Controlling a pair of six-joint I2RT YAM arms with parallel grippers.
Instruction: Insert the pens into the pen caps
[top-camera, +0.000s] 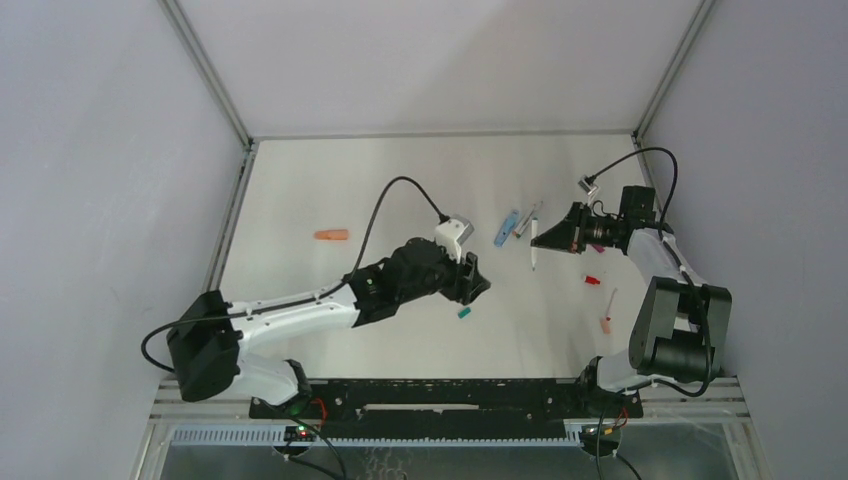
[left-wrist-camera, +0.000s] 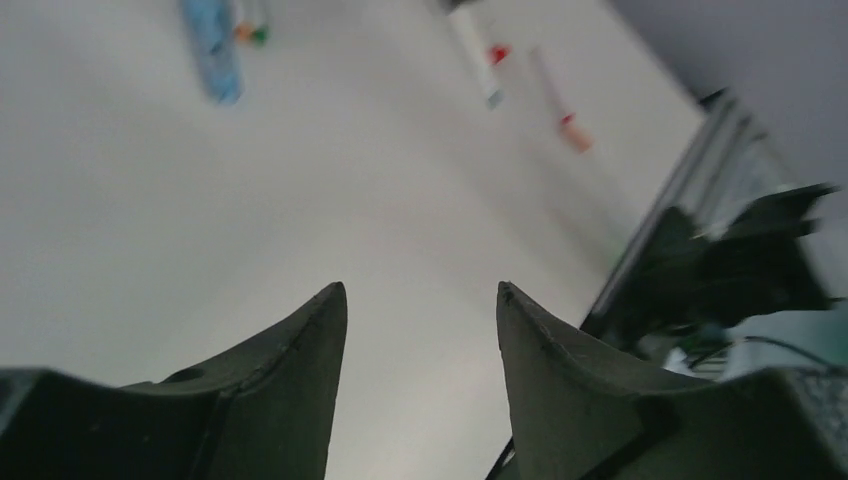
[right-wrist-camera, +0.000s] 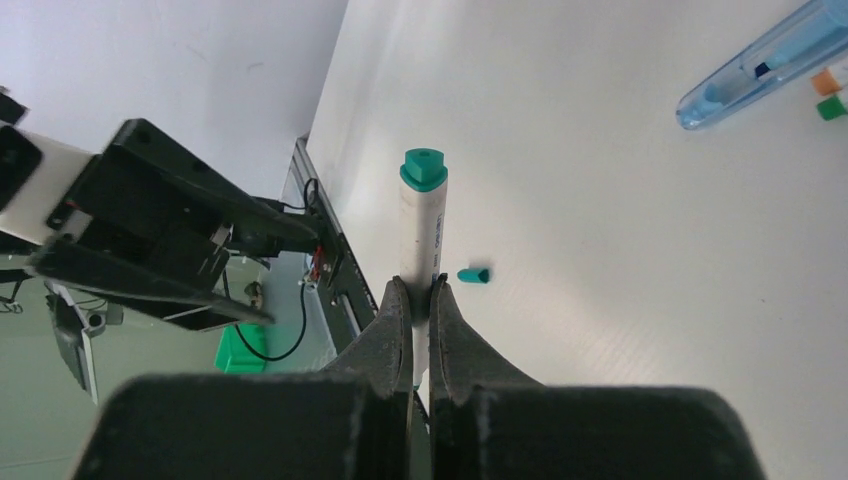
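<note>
In the right wrist view a white pen (right-wrist-camera: 424, 230) with a teal tip end (right-wrist-camera: 425, 170) stands between the closed fingers of my right gripper. From the top, this pen (top-camera: 534, 262) points across the table. A small teal cap (right-wrist-camera: 473, 275) lies loose on the tabletop; the top view has the same cap (top-camera: 464, 313) just below my left gripper (top-camera: 482, 287). That gripper is open, its fingers (left-wrist-camera: 318, 350) wide apart with only blurred tabletop between. Over at the right lie a red cap (top-camera: 592, 281) and a thin pen with an orange end (top-camera: 605, 325).
A blue clear case (top-camera: 506, 228) and pens (top-camera: 527, 221) lie between the two arms, toward the back. An orange object (top-camera: 331, 235) rests alone on the left. Much of the white table (top-camera: 410, 160) is bare.
</note>
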